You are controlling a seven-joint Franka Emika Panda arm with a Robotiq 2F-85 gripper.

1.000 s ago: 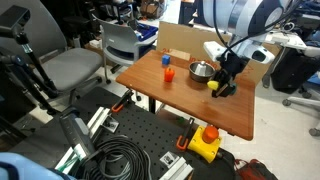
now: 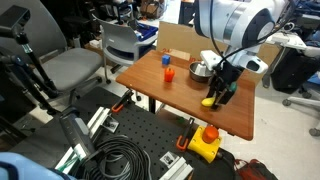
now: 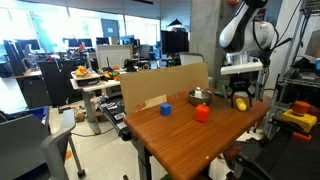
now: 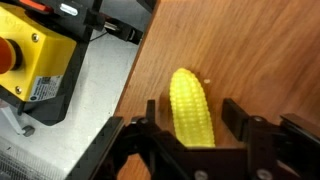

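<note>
A yellow, elongated, rounded object (image 4: pixel 190 103) lies on the brown wooden table (image 2: pixel 180 92) near its front right part. In the wrist view my gripper straddles it, with a dark fingertip (image 4: pixel 150 113) on the left and another on the right. Narrow strips of table show between the object and each finger, so the fingers stand part open and apart from it. Its lower end is hidden by the gripper's body. Exterior view 2 also shows the yellow object (image 3: pixel 241 103) beneath the gripper, down at the tabletop.
A metal pot (image 2: pixel 201 72) stands behind, with a red object (image 2: pixel 168 73) and a blue cube (image 2: pixel 165 60) to its left. At the front edge is a yellow box with a red button (image 2: pixel 210 133). The table's left front is clear.
My gripper came down to the table with the yellow object, which a second ago was held higher and closer to the pot. Now the fingers are spread off it.
</note>
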